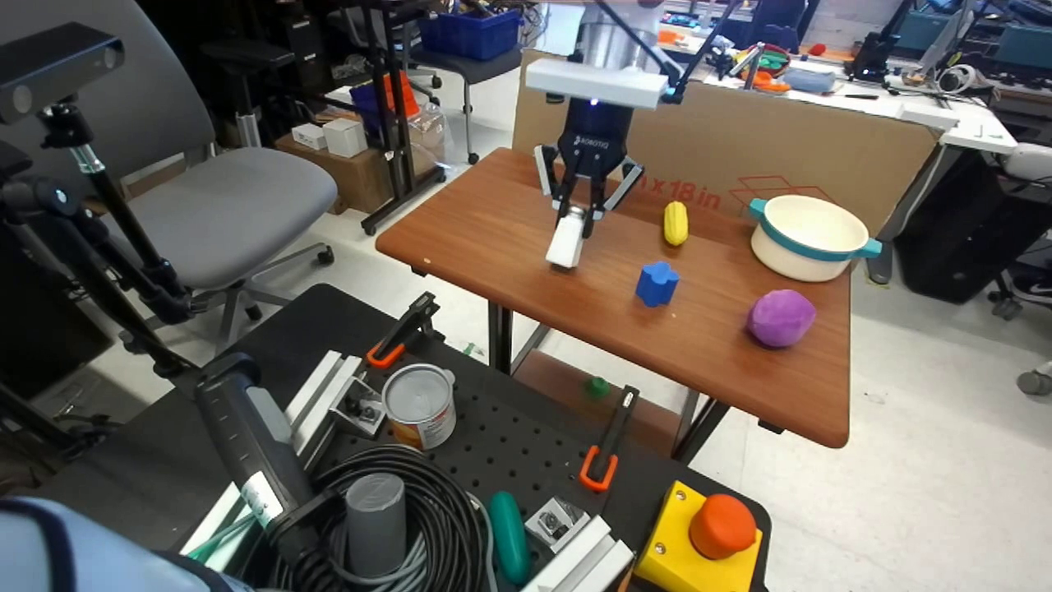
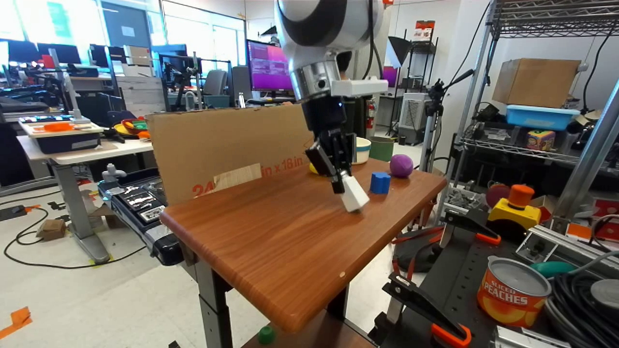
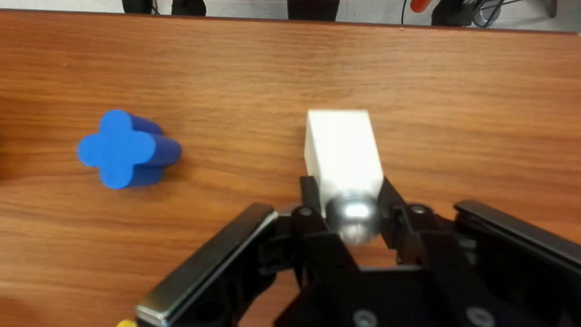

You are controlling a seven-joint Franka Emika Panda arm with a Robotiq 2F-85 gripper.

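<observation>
A white shaker with a rounded metal cap sits between my fingertips, and my gripper is shut on it near the cap. In exterior view 1 the shaker tilts, its white base low over or touching the wooden table; I cannot tell which. Exterior view 2 shows the same shaker left of a blue clover-shaped block. In the wrist view that blue block stands to the left, clear of my fingers.
A cream pot with teal handles stands at the table's far right. Yellow corn lies toward the back, and a purple ball near the right front. A cardboard sheet walls the back edge. The table's left is clear.
</observation>
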